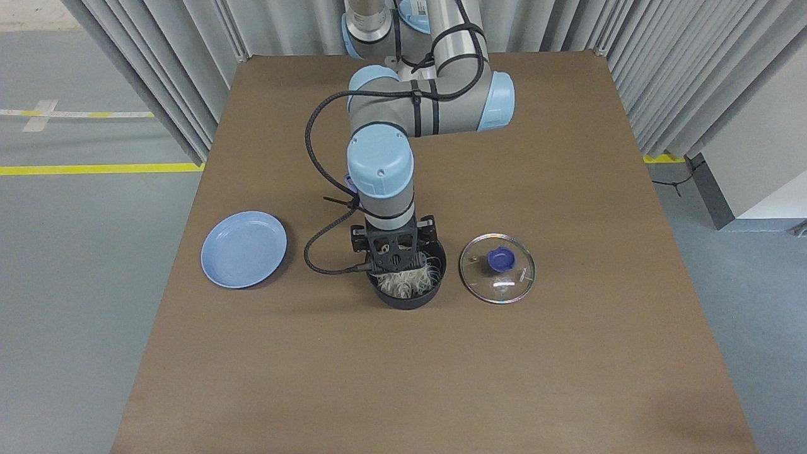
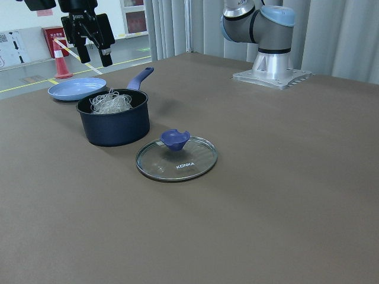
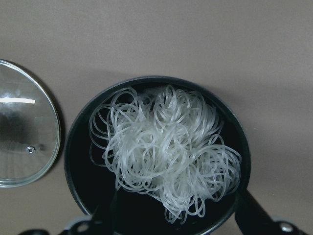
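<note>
A dark saucepan [image 2: 115, 127] with a blue handle [image 2: 141, 78] holds white noodles [image 3: 161, 147]. My gripper [image 2: 95, 54] is raised over the pan, fingers apart, with nothing visible between them; from the front it covers much of the pan. In the wrist view its fingers reach in at the bottom edge, either side of the pan. A glass lid [image 1: 510, 280] with a blue knob lies beside the pan. A blue plate [image 1: 243, 249] lies empty on the other side.
The brown table [image 1: 431, 378] is clear in the foreground and along its right part. Curtains stand behind the robot base at the back.
</note>
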